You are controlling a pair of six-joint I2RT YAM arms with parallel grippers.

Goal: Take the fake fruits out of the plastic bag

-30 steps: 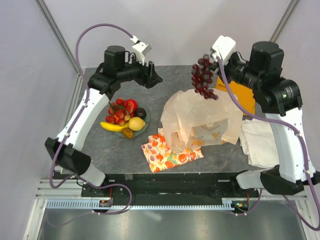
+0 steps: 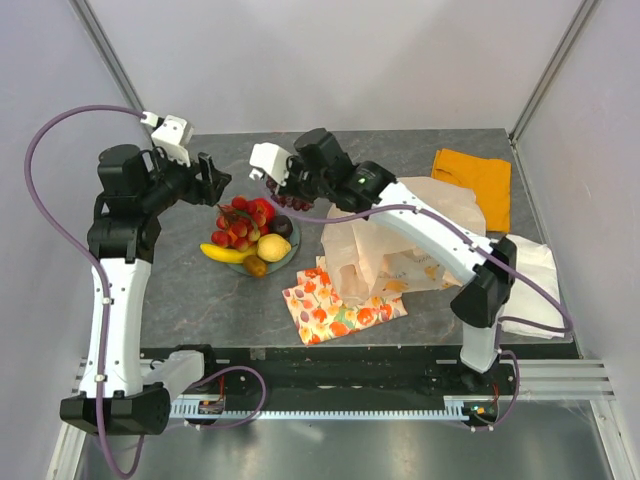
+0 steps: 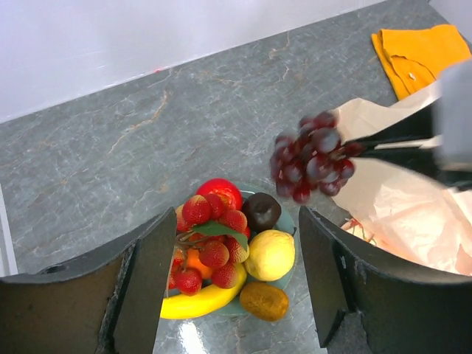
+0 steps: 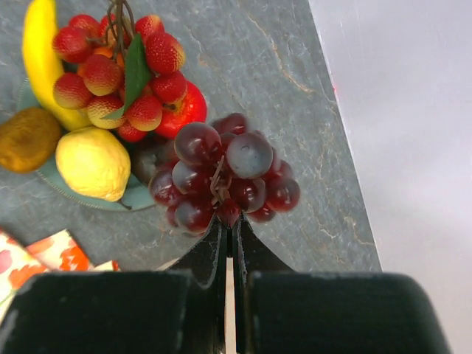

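A bunch of dark red grapes [image 4: 221, 173] hangs from my right gripper, which is shut on it, just above the right side of the fruit plate [image 4: 55, 177]. On the plate lie lychees [image 3: 214, 254], a banana [image 3: 184, 306], a tomato [image 3: 221, 192], a dark fruit [image 3: 262, 210], a lemon [image 3: 271, 254] and a brown fruit [image 3: 263, 301]. My left gripper [image 2: 215, 180] is open above the left of the plate, nothing between its fingers. The crumpled plastic bag [image 2: 430, 270] lies right of the plate, partly hidden by the right arm.
An orange cloth [image 2: 465, 175] lies at the back right, a white cloth [image 2: 530, 280] at the right, a flowered cloth [image 2: 335, 315] at the front middle. Bare table shows at the left and back. Walls bound the sides.
My right gripper has carried the grapes leftward and down, from over the bag to the plate. My left gripper has moved left.
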